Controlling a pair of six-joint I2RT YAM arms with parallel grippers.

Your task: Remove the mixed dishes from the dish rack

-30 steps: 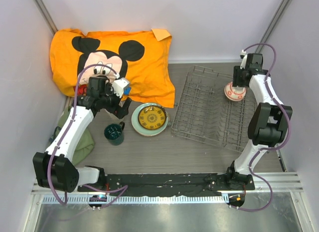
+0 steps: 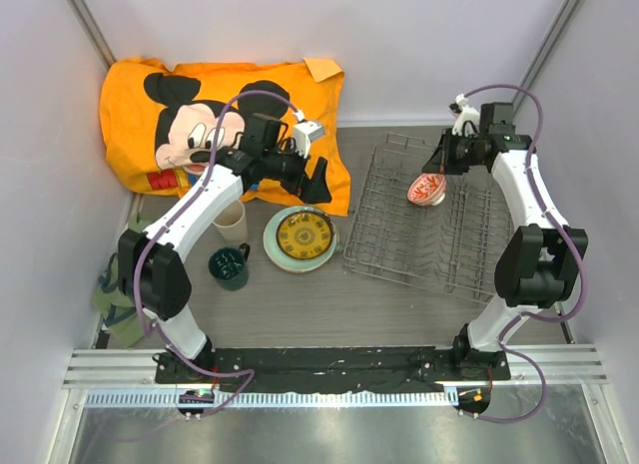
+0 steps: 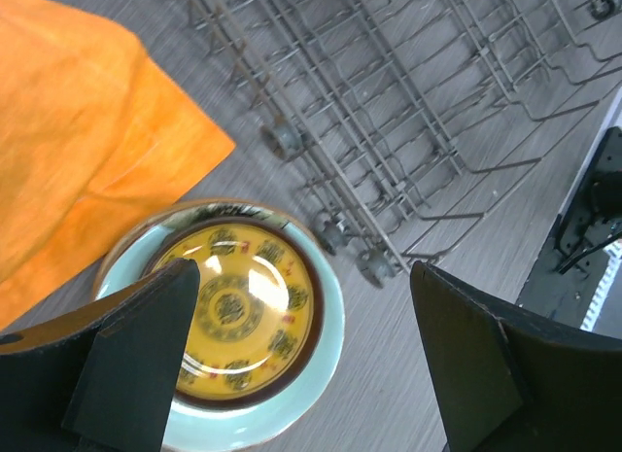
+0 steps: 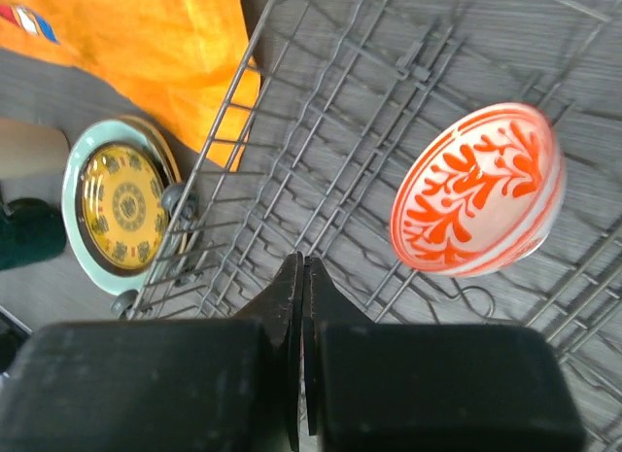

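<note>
A white bowl with red leaf patterns (image 4: pixel 476 194) is tilted on its side over the wire dish rack (image 2: pixel 394 239), free of any fingers. My right gripper is shut with nothing between its fingertips, and the bowl lies outside them, up and to the right in the right wrist view. From above, the right gripper (image 2: pixel 439 165) hangs just over the bowl (image 2: pixel 426 190). My left gripper (image 2: pixel 317 182) is open and empty, above the table between the orange cloth and the rack. In the left wrist view its fingers (image 3: pixel 146 365) stand wide apart.
A yellow plate (image 2: pixel 305 234) rests on a pale green plate (image 2: pixel 282 261) left of the rack. Beside them stand a beige cup (image 2: pixel 232 225) and a dark green mug (image 2: pixel 229 272). An orange cartoon cloth (image 2: pixel 130 115) covers the back left. Bare table lies in front.
The bowl has tipped over. The right gripper has moved left and closed. Its fingers missed the white bowl and came together on nothing. The left gripper has moved right from the cups, over to the plates.
</note>
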